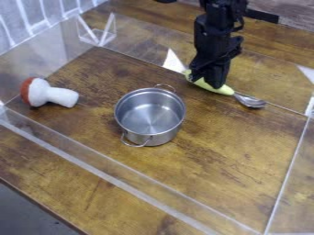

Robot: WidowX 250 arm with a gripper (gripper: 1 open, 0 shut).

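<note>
My black gripper [208,75] is low at the upper middle, directly over the light yellow-green handle [218,89] of a spoon, whose steel bowl [251,101] points right. The fingertips are at the handle's left part; whether anything is between them is hard to see. A steel pot [150,115] with wire handles stands in the middle of the wooden table. At the left, a white object with a red-brown cap [50,95] lies on its side.
Clear plastic strips [147,193] edge the work area. The bare table [233,174] is free at the front right and behind the gripper.
</note>
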